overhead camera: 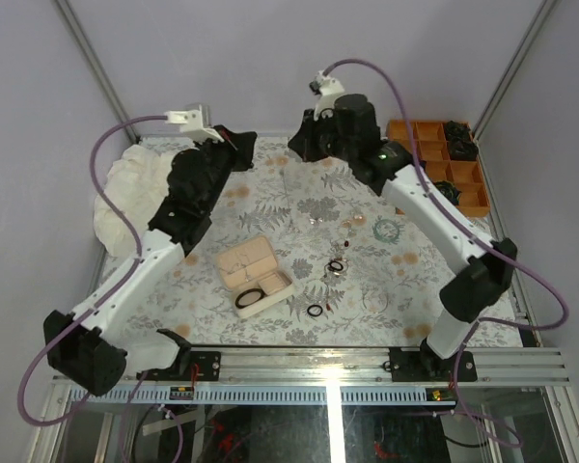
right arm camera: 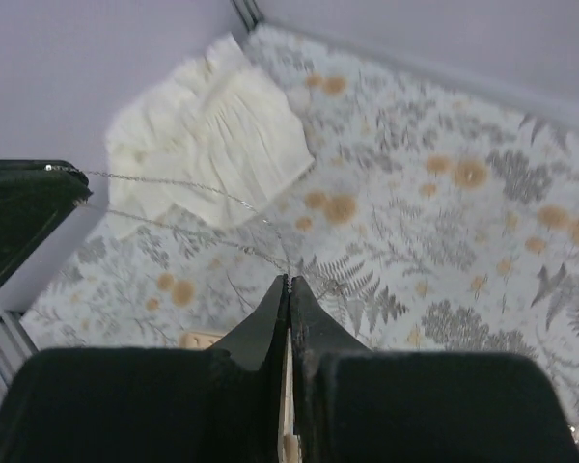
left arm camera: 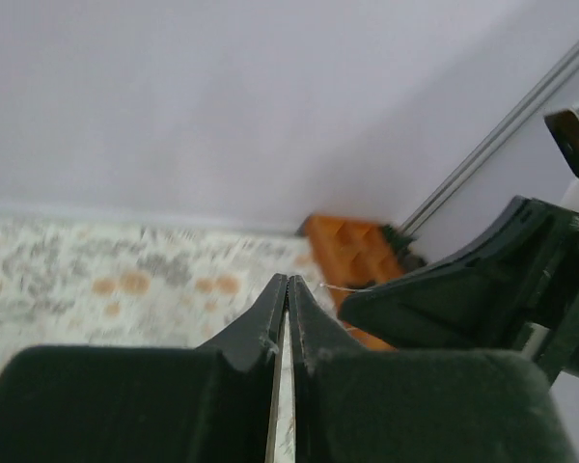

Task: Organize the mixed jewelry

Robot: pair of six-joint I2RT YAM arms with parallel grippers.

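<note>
High above the patterned tabletop, my left gripper and right gripper face each other, both shut. A thin silver chain stretches between them; in the right wrist view its strands leave the left fingertips and meet the right ones. Only short bits of the chain show in the left wrist view. Below lies loose jewelry: small pieces around dark rings, a black ring, a thin hoop and a greenish coiled bracelet. An open cream jewelry box holds a black band.
An orange compartment tray stands at the back right, with dark bundles inside and partly hidden by the right arm. White crumpled cloth covers the back left. Between box and cloth the tabletop is mostly bare.
</note>
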